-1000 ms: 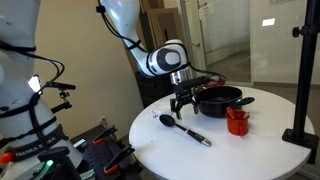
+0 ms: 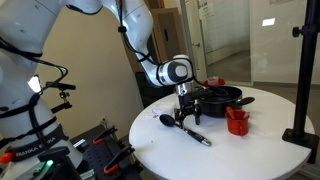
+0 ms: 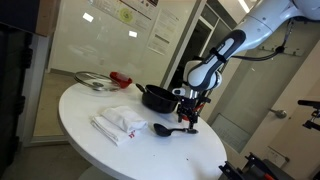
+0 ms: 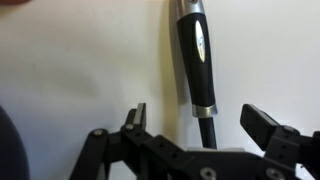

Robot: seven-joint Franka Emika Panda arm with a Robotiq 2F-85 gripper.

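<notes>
A black ladle [image 2: 188,129] lies flat on the white table, its bowl toward the back left and its handle toward the front right. In the wrist view its black handle [image 4: 196,62] runs down between the two open fingers, and the bowl is out of sight there. My gripper [image 2: 190,116] is pointed down just over the ladle, open and holding nothing. The left finger [image 4: 136,118] and the right finger [image 4: 259,122] stand apart from the handle on either side.
Behind the ladle sits a black pan [image 2: 220,98], with a red container [image 2: 237,121] to its right. A folded white cloth [image 3: 120,122] and a glass lid [image 3: 95,79] lie elsewhere on the table [image 2: 240,160]. A black post [image 2: 303,80] stands at the right.
My gripper has come down and slightly right, from beside the pan to just over the ladle. The ladle, pan and red container have stayed put.
</notes>
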